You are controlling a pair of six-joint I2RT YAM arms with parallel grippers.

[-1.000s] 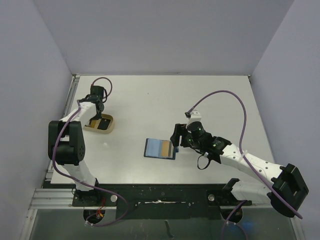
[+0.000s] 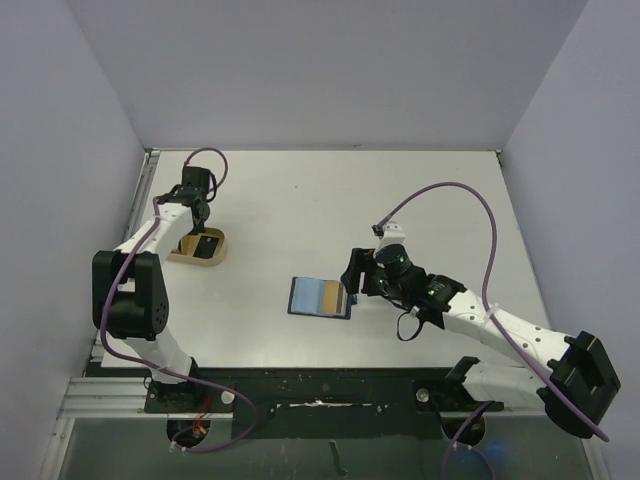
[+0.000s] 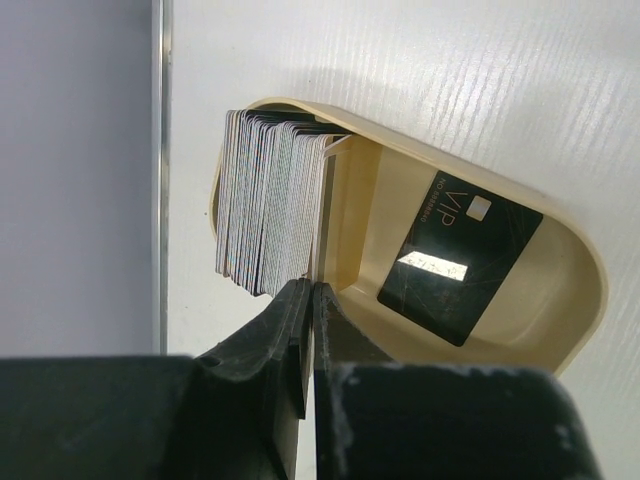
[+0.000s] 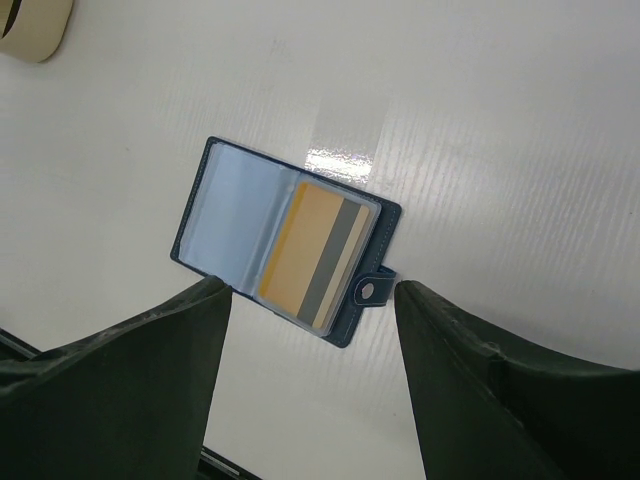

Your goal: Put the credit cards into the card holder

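Note:
In the left wrist view, my left gripper is shut on the edge of a thin card, seen almost edge-on. That card stands at the right side of an upright, packed stack of cards in a tan oval box. The open card holder, dark blue with clear sleeves, lies flat on the table; a card with orange and grey stripes shows in its right sleeve. Beside the holder, my right gripper hangs open with nothing between its fingers.
A black VIP card lies flat in the empty side of the box. The table's left edge runs close to the box. Between box and holder, the white table is bare.
The right arm has shifted a little.

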